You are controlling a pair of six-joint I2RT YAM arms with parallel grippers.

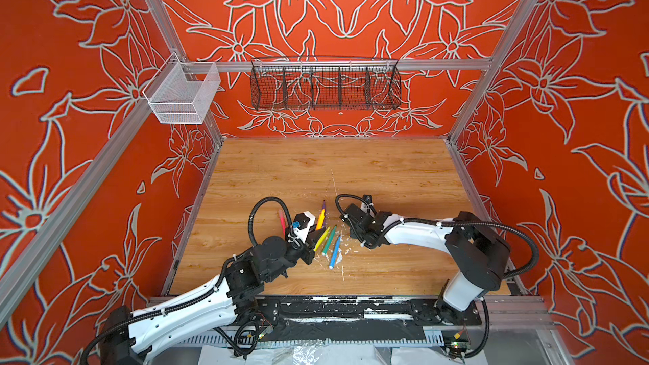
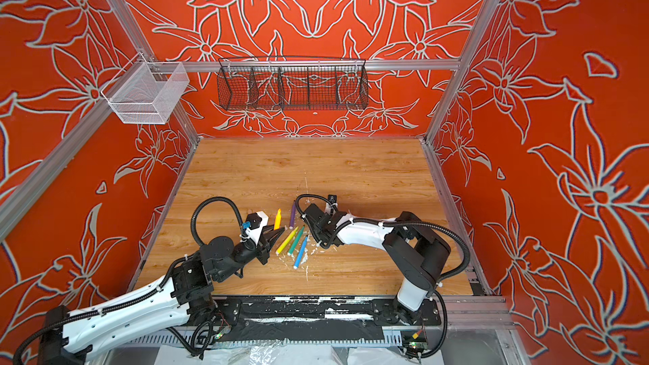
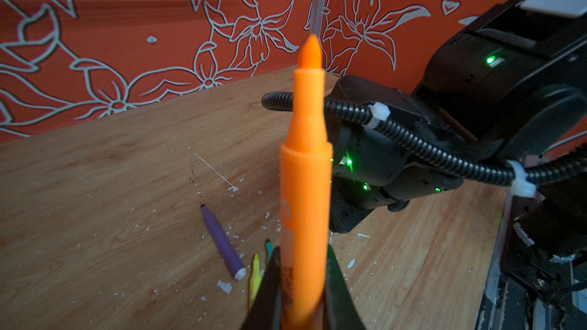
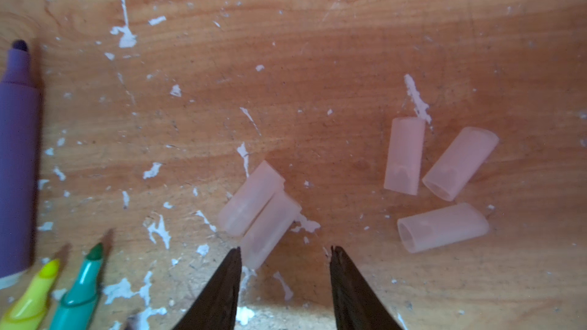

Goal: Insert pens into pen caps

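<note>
My left gripper is shut on an uncapped orange marker (image 3: pixel 305 195), held upright above the table. My right gripper hangs low over the table with its fingers apart and nothing between them. Several translucent caps lie beneath it, a close pair (image 4: pixel 270 229) just ahead of the fingertips and others (image 4: pixel 403 155) to the right. A purple marker (image 4: pixel 15 171), yellow marker (image 4: pixel 30 299) and teal marker (image 4: pixel 79 293) lie left of it. A blue marker (image 1: pixel 334 252) lies nearer the front, and a red one (image 1: pixel 282 219) shows at the left.
A black wire basket (image 1: pixel 324 84) hangs on the back wall and a white basket (image 1: pixel 181 94) on the left wall, both above the table (image 1: pixel 257 162). The back half of the table is clear. The right arm lies across the right front.
</note>
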